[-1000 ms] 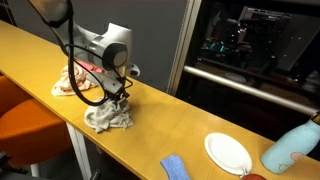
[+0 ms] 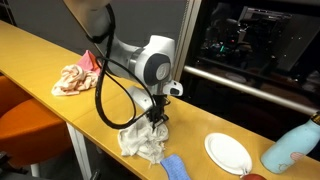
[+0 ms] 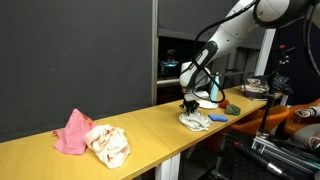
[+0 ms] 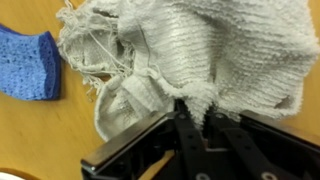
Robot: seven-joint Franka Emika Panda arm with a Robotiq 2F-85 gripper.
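Note:
A whitish cloth (image 2: 145,140) lies crumpled on the yellow table, close to its front edge. My gripper is shut on a bunched fold of it, and the rest spreads out over the table in the wrist view. From the side, the gripper (image 2: 156,112) points down at the cloth's back part. The blue sponge (image 4: 30,65) lies just beside the cloth, a narrow gap between them; the sponge (image 2: 174,167) is nearer the plate side. In the second exterior view the cloth (image 3: 195,121) sits under the gripper (image 3: 188,104).
A white plate (image 2: 228,153), a red object (image 2: 252,177) and a light-blue bottle (image 2: 290,148) stand at the right. Pink and pale peach cloths (image 2: 78,76) lie at the far left end. Behind the table are a dark panel and a window. Between the cloths the tabletop (image 3: 150,125) is bare.
My gripper has moved right along the table toward the sponge, dragging the whitish cloth with it. The sponge, plate and bottle have stayed in place.

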